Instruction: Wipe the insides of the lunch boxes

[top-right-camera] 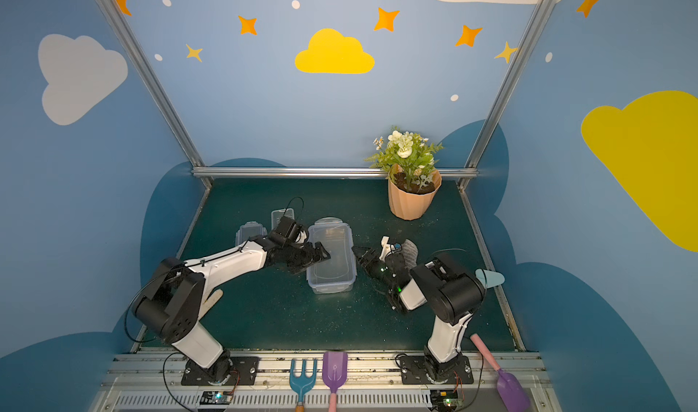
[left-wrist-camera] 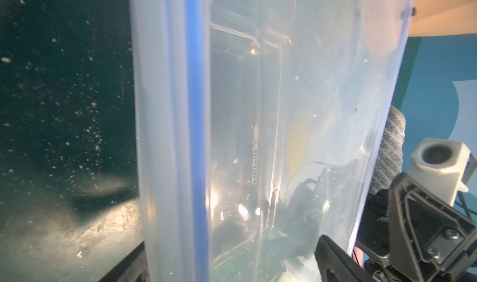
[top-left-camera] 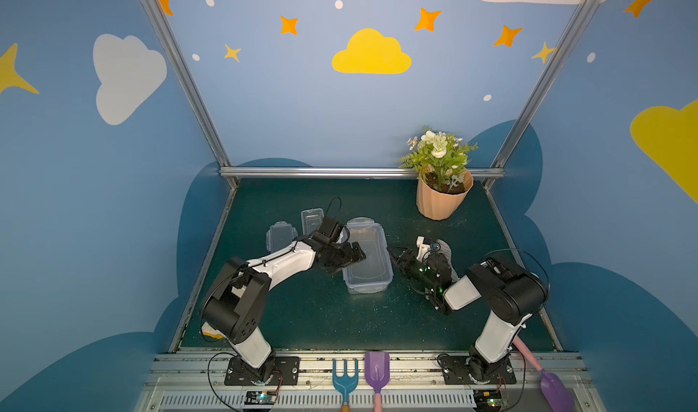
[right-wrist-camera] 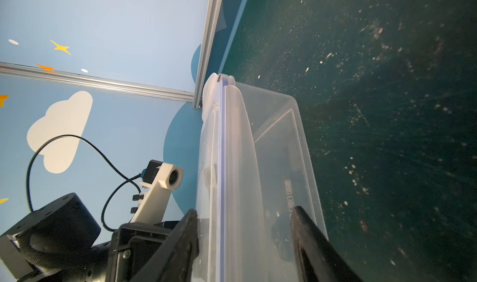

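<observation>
The large clear lunch box (top-left-camera: 368, 259) with a blue seal sits mid-table. My left gripper is at its left wall, open, that wall between its fingers in the left wrist view. My right gripper is at the box's right side, fingers apart, the near wall seen beyond and between them; whether they touch it I cannot tell. A grey cloth (top-right-camera: 409, 253) lies mostly hidden behind the right gripper. Two smaller clear containers (top-left-camera: 312, 218) stand behind the left arm.
A flower pot (top-left-camera: 440, 200) stands at the back right. Garden tools (top-left-camera: 376, 368) lie along the front rail. The front middle of the table is clear.
</observation>
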